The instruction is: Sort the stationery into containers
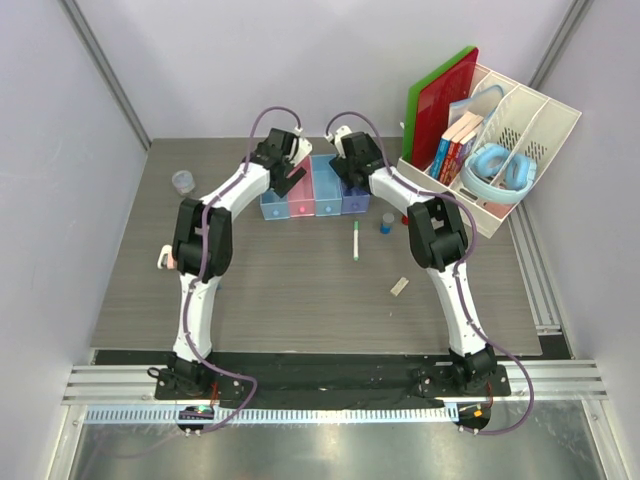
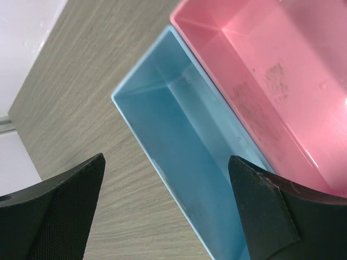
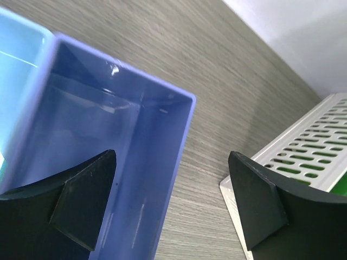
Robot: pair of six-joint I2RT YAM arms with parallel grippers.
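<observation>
Four bins stand side by side at the table's back: a left blue bin [image 1: 275,211], a pink bin [image 1: 301,208], a lighter blue bin [image 1: 328,207] and a purple bin [image 1: 355,204]. Over the left blue bin my left gripper is open, nothing between its fingers. My right gripper stands open at the purple bin's [image 3: 124,73] right wall, also empty. A green-and-white marker [image 1: 356,240] lies on the table in front of the bins. To its right are a small blue-topped jar [image 1: 387,223] and a pale eraser-like block [image 1: 399,286].
A white shelf rack [image 1: 540,120] with books and blue headphones [image 1: 500,168] fills the back right, close to my right gripper. A clear round container [image 1: 183,182] sits at the left. The table's middle front is bare.
</observation>
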